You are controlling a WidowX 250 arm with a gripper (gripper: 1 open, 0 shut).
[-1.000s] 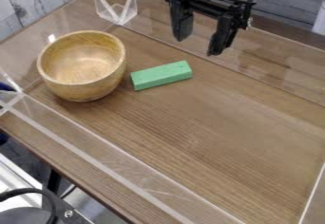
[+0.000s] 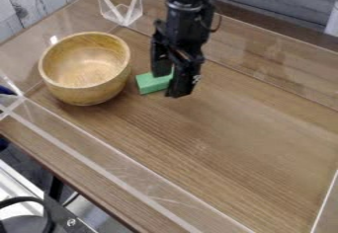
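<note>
The black robot arm reaches down from the top centre to the gripper [image 2: 176, 65], which hangs with its fingers apart over a green block [image 2: 152, 82]. The block lies on the wooden table [image 2: 231, 168], partly hidden behind the gripper. Whether the fingers touch the block I cannot tell.
A large wooden bowl [image 2: 82, 67] stands just left of the block. A clear plastic object [image 2: 122, 5] is at the back left. Black cables [image 2: 40, 202] lie at the lower left edge. The right and front of the table are clear.
The arm and gripper have come down and forward from the back to over the green block, now covering part of it.
</note>
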